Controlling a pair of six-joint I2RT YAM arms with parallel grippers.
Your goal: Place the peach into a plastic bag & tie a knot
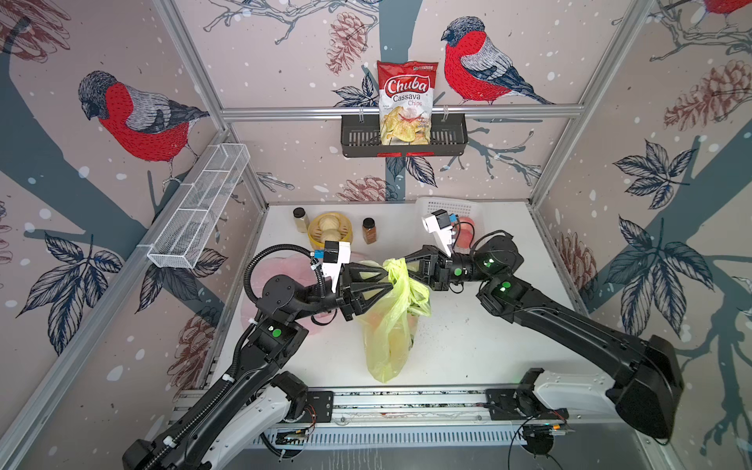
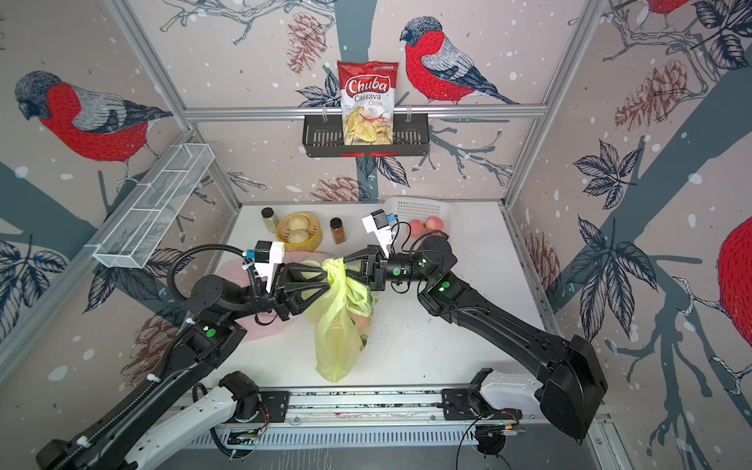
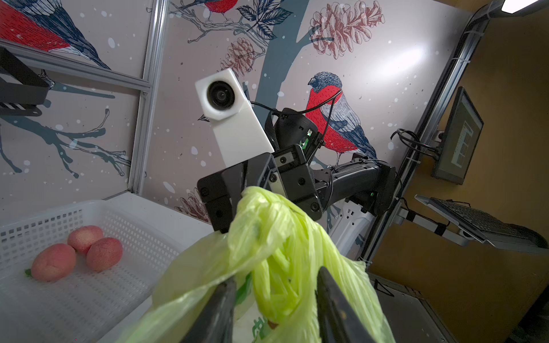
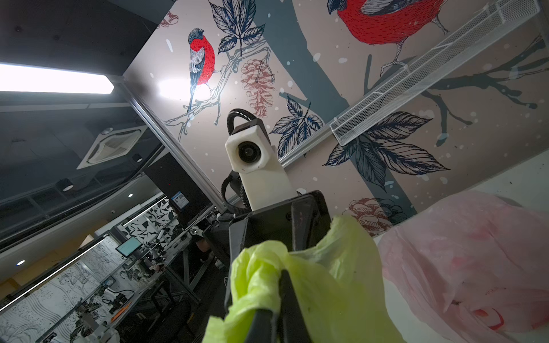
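Note:
A yellow-green plastic bag hangs over the middle of the table, its bottom low near the front, with something rounded faintly showing inside in both top views. My right gripper is shut on the twisted, bunched neck of the bag, coming from the right. My left gripper faces it from the left, fingers apart around the bunched plastic, which lies between them; whether it touches both fingers I cannot tell. The bag hides much of both sets of fingertips.
A white basket with peaches stands back right. A pink bag lies left on the table. A bamboo steamer with buns and two spice jars stand at the back. The right front table is clear.

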